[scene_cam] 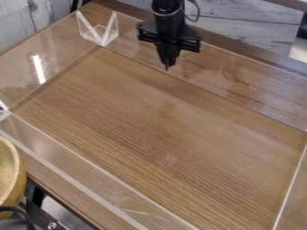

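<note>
My black gripper point(170, 57) hangs at the top centre of the camera view, near the back edge of the wooden tray floor point(162, 135). Its fingers point down and look closed together, with nothing visible between them.
A clear, angular plastic piece point(99, 29) sits at the back left. Part of a yellow bowl point(7, 172) shows at the lower left edge. A marble-patterned wall point(252, 31) runs along the back. The middle and front of the floor are clear.
</note>
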